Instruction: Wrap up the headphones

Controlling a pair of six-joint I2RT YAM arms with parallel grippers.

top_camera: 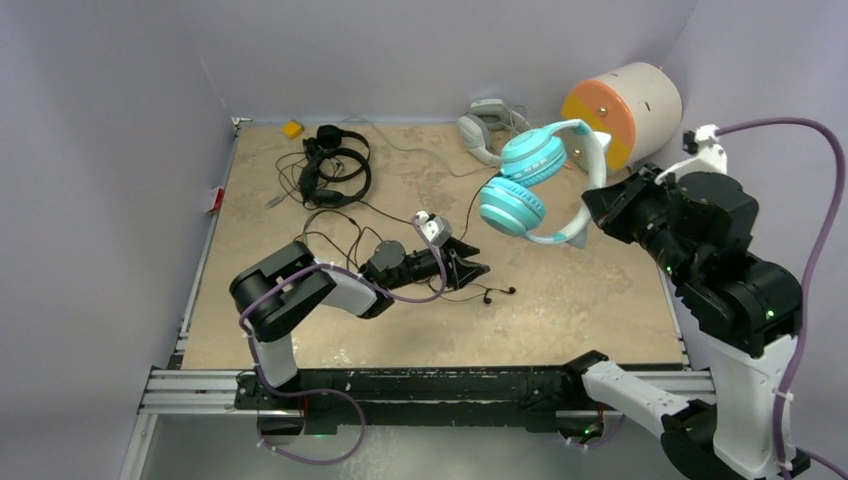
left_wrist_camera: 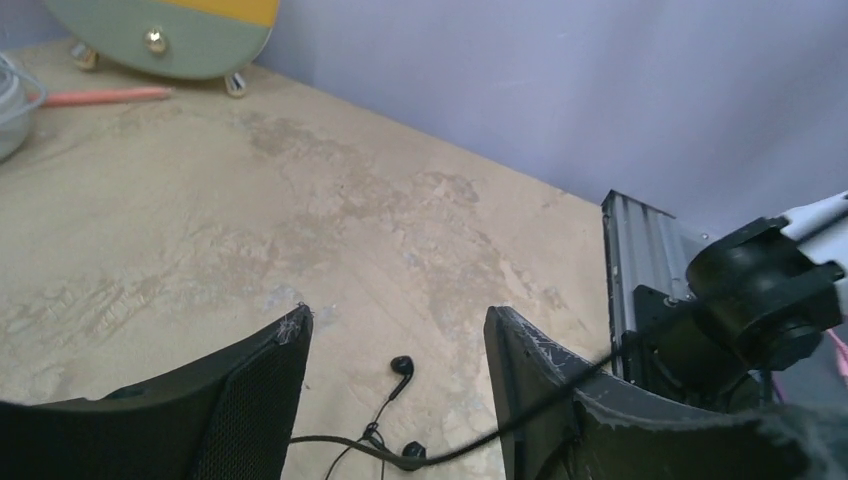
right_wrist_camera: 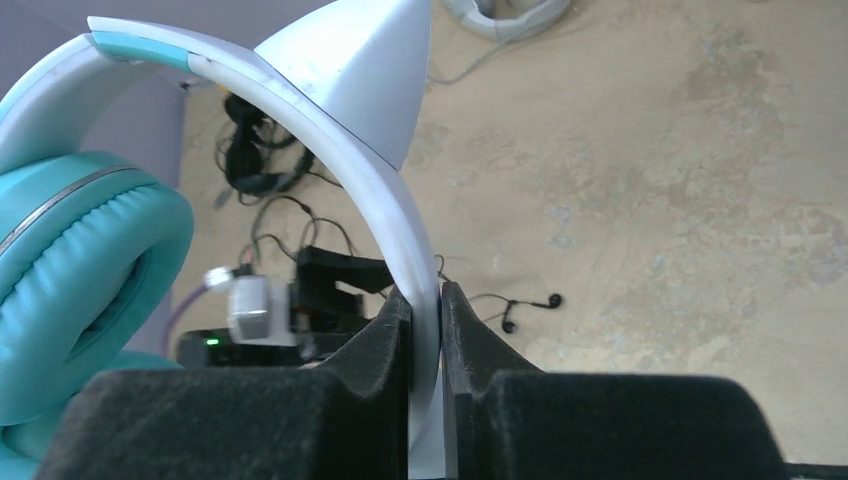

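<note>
Turquoise headphones with a white headband (top_camera: 597, 165) and cat-ear points hang in the air at the right of the top view. My right gripper (top_camera: 594, 212) is shut on the headband (right_wrist_camera: 385, 190), which runs between its fingers in the right wrist view. A black cable (top_camera: 470, 210) drops from the ear cups (top_camera: 512, 207) toward my left gripper (top_camera: 480, 260). That gripper stands over the middle of the board, its fingers (left_wrist_camera: 270, 370) apart. In the left wrist view a blurred black cable (left_wrist_camera: 480, 440) crosses the fingers; whether it is gripped there does not show. Black earbuds (left_wrist_camera: 402, 366) lie beyond.
Black headphones (top_camera: 335, 165) with coiled cables lie at the back left, near a yellow block (top_camera: 292, 129). White headphones (top_camera: 485, 140) and a large orange-and-white cylinder (top_camera: 625, 110) stand at the back right. The front right of the board (top_camera: 590, 310) is clear.
</note>
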